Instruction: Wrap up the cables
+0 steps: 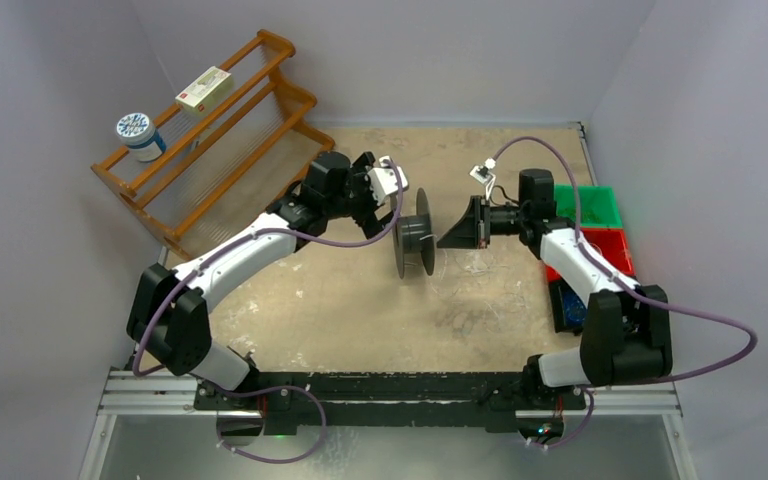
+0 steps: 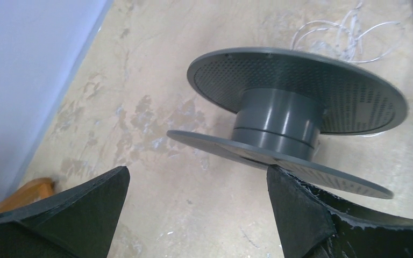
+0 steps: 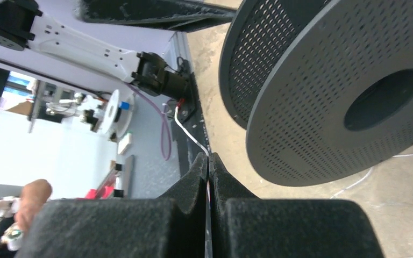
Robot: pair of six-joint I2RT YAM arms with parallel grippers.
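A dark grey spool (image 1: 415, 236) with two round flanges stands on the table between my arms. My left gripper is open at the spool's near flange; one of its fingers (image 2: 304, 223) overlaps that flange, and whether it touches is unclear. To the spool's right, my right gripper is shut, its tips close to the other flange. A thin white cable (image 3: 191, 137) runs up to these fingertips and appears pinched between them. More white cable (image 2: 349, 35) lies in loose loops on the table beyond the spool.
A wooden rack (image 1: 290, 90) with a jar (image 1: 140, 137) and a box (image 1: 205, 91) stands back left. At the right edge are green (image 1: 597, 207) and red (image 1: 615, 250) bins. Purple hoses trail from both arms. Open table lies in front of the spool.
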